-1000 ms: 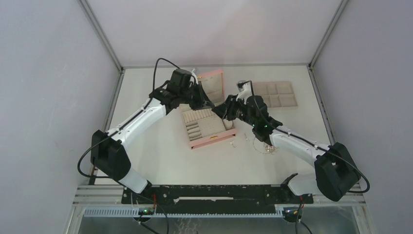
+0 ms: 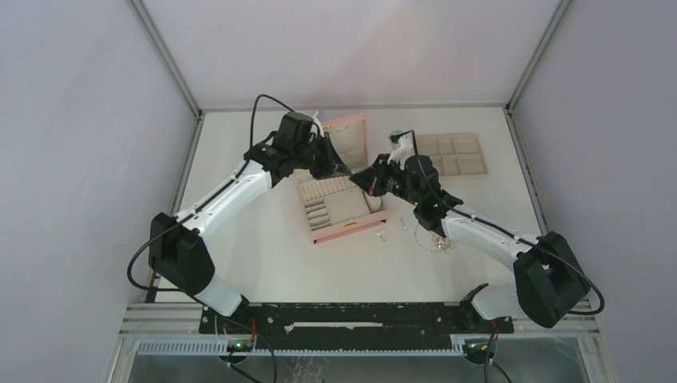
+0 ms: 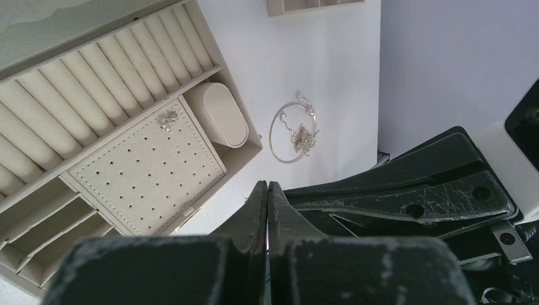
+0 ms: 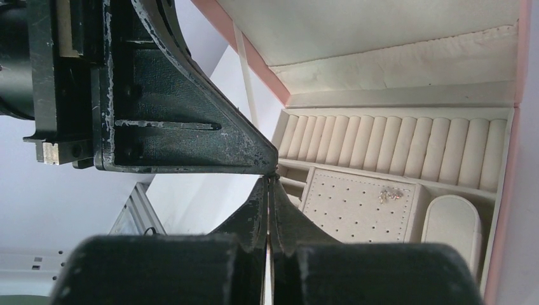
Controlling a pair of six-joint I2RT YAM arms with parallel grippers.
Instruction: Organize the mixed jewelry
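The pink jewelry box (image 2: 349,229) stands open, its lid (image 2: 347,132) tipped back. Above its middle, my left gripper and right gripper meet nearly tip to tip. Both are shut, and nothing shows clearly between either pair of fingers. A small sparkling piece of jewelry (image 3: 168,119) sits on the perforated panel (image 3: 149,181), near its corner by the ring rolls (image 4: 391,146). To the right of the box lies a thin hoop (image 3: 272,146) with a tangled chain pile (image 3: 303,138) inside it. Two small pieces rest on the table before the box, one an earring-like bit (image 2: 382,235).
A beige divided tray (image 2: 455,152) lies at the back right, its visible compartments looking empty. Inside the box, a padded oval block (image 3: 225,117) fills an end slot. Free table surface extends at the left and front.
Between the top views the right gripper has shifted very slightly near the left gripper's tips. The left arm, box and loose jewelry look unmoved.
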